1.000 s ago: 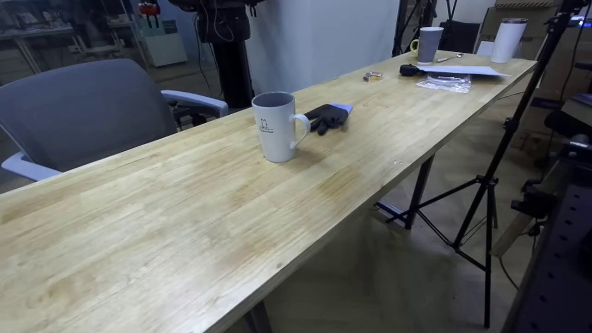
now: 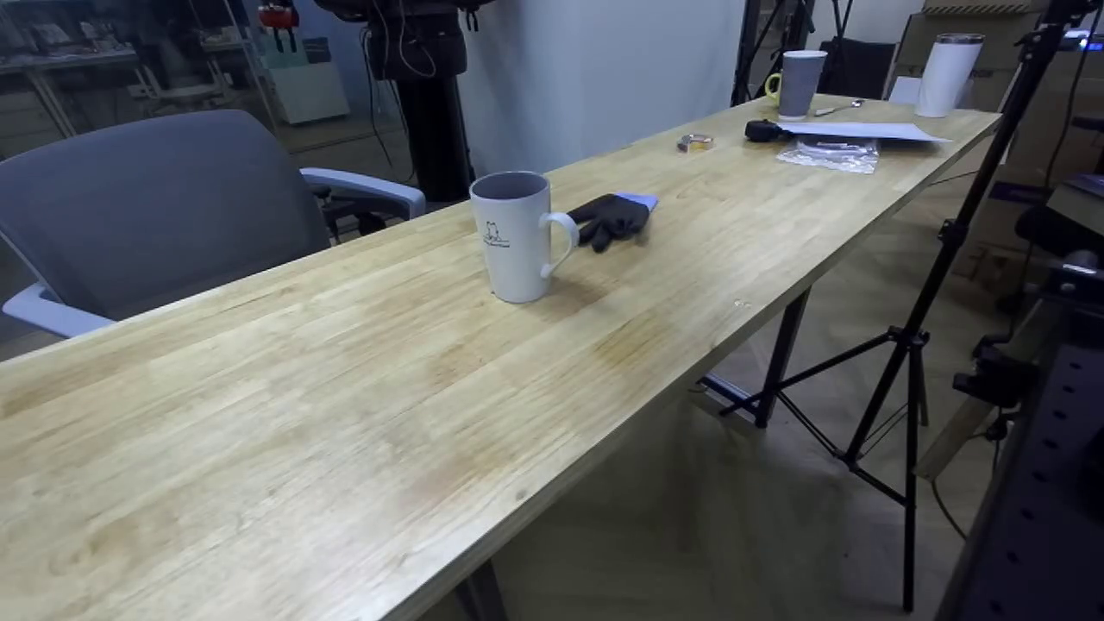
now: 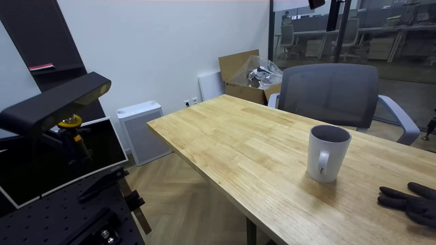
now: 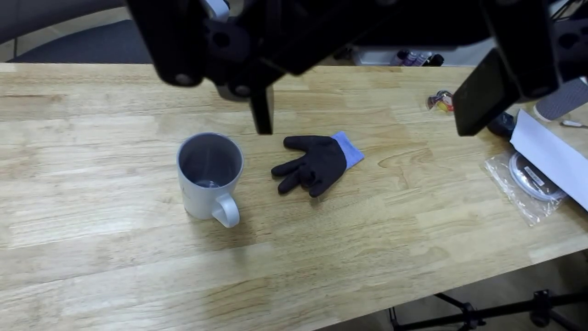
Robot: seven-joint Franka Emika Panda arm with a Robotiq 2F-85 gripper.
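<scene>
My gripper is open above the table in the wrist view, its two fingers wide apart with nothing held between them. A white mug (image 4: 193, 197) with a grey inside stands upright on the wood, left of the left finger, its handle pointing down and to the right. Below the gap between the fingers lies a black glove (image 4: 325, 164) with a blue cuff, flat on the table. Exterior view 1 shows the same mug (image 2: 514, 243) with a small drawing on its side, the glove (image 2: 613, 219) behind its handle. Neither exterior view shows my gripper clearly.
At the table's far end are a grey cup (image 2: 802, 84), a white tumbler (image 2: 947, 78), a spoon, a roll of tape (image 2: 695, 143), papers and a plastic bag (image 2: 831, 155). A chair (image 2: 166, 212) stands along one side. The table left of the mug is bare.
</scene>
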